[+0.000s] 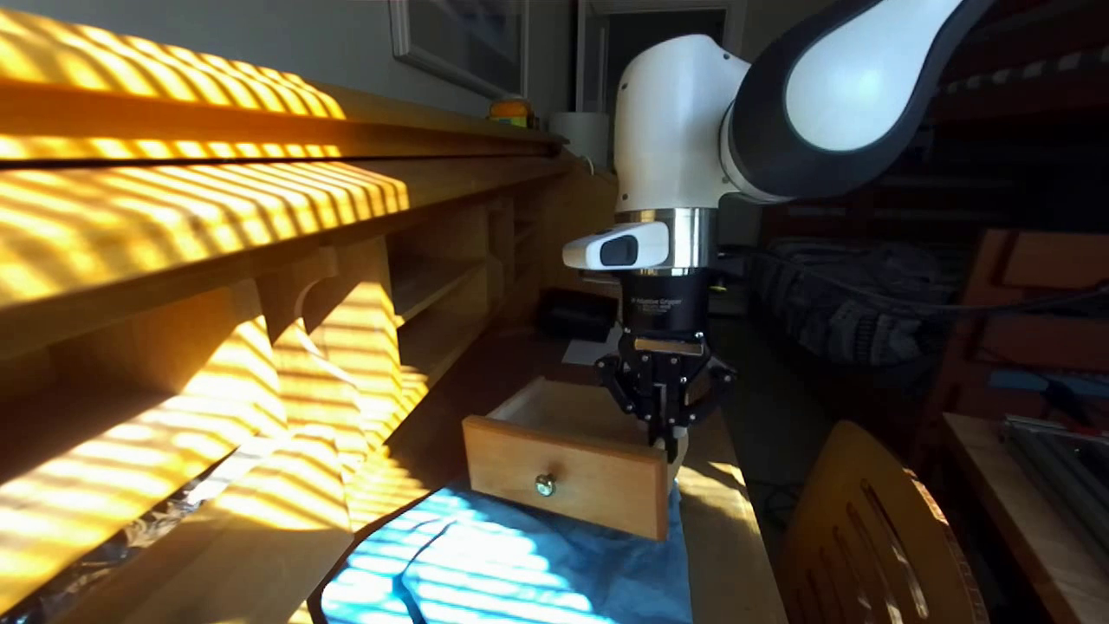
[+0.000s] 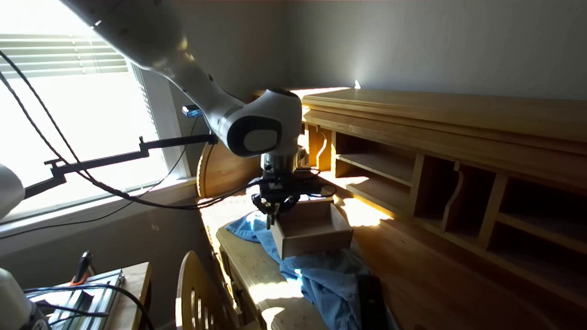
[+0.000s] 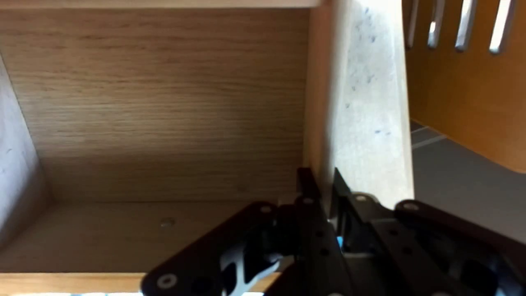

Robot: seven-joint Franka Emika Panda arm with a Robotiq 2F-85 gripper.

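A small wooden drawer (image 1: pixel 567 482) with a round metal knob (image 1: pixel 545 484) on its front is in both exterior views. My gripper (image 1: pixel 665 442) is shut on the drawer's side wall, close to the front panel. In the wrist view one black finger (image 3: pixel 306 185) lies inside the drawer and the other (image 3: pixel 341 190) outside, with the wall (image 3: pixel 320 98) between them. The drawer's inside (image 3: pixel 162 108) is empty where it shows. Whether its bottom touches the cloth below cannot be told.
A rumpled blue cloth (image 1: pixel 478 567) covers part of the desk (image 2: pixel 418 264) around and under the drawer. Desk cubbyholes (image 2: pixel 379 162) line one side; a wooden chair (image 1: pixel 878 530) stands at the other. A black object (image 2: pixel 372 302) rests by the cloth.
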